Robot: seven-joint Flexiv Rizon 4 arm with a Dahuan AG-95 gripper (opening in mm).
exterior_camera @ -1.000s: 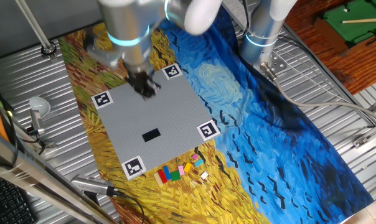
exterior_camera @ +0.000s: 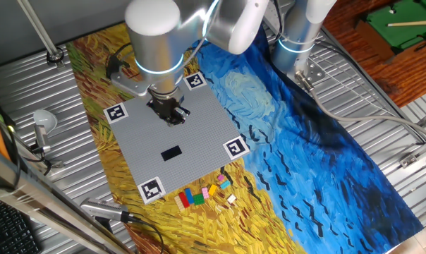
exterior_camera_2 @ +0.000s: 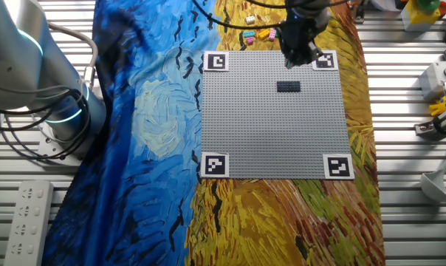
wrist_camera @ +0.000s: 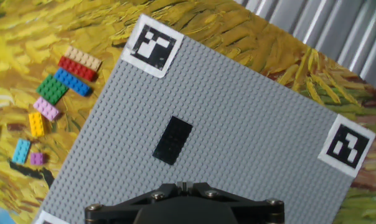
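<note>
A black block (wrist_camera: pixel 173 140), apparently a group of dark bricks, lies flat on the grey baseplate (wrist_camera: pixel 238 118). My gripper is shut, its fingertips meeting at the bottom of the wrist view with nothing visible between them. In exterior view 1 the gripper (exterior_camera: pixel 176 118) hangs above the plate, apart from the black block (exterior_camera: pixel 171 153). Loose bricks lie off the plate's edge: tan (wrist_camera: pixel 84 58), red (wrist_camera: pixel 76 68), blue (wrist_camera: pixel 72 82), green (wrist_camera: pixel 51 89), pink (wrist_camera: pixel 47 108), yellow (wrist_camera: pixel 36 124), light blue (wrist_camera: pixel 21 151) and purple (wrist_camera: pixel 37 158).
Square printed markers, one of them a corner marker (exterior_camera: pixel 151 189), sit at the plate's corners. A painted cloth (exterior_camera: pixel 269 120) covers the table. A small whitish brick lies near the other bricks, off the plate. Much of the plate is bare.
Over the last second my arm and gripper have shifted right and slightly down in exterior view 1. The block and bricks stayed put.
</note>
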